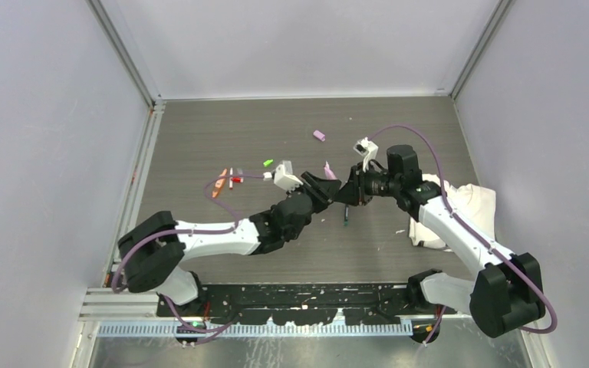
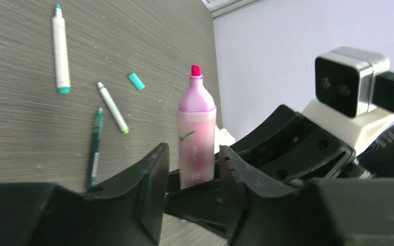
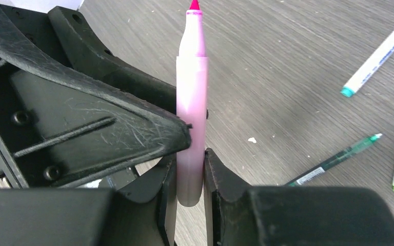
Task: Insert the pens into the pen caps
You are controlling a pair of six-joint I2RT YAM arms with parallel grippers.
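A pink marker (image 3: pixel 192 92), its tip bare and pointing up, stands between both grippers. My right gripper is shut on its lower body. Around the same marker (image 2: pixel 196 143) the left gripper is part open, with a visible gap beside the barrel. In the top view the left gripper (image 1: pixel 331 186) and right gripper (image 1: pixel 345 193) meet mid-table, mostly covering the marker. A pink cap (image 1: pixel 319 136) lies loose farther back on the table. There is also a teal cap (image 2: pixel 136 81) lying by the pens in the left wrist view.
White teal-ended marker (image 2: pixel 60 51), slim green-ended marker (image 2: pixel 113 107) and dark green pen (image 2: pixel 95 148) lie on the table. Orange marker (image 1: pixel 219 184), red piece (image 1: pixel 237 179) and green cap (image 1: pixel 268 162) are at the left; white cloth (image 1: pixel 472 211) at the right.
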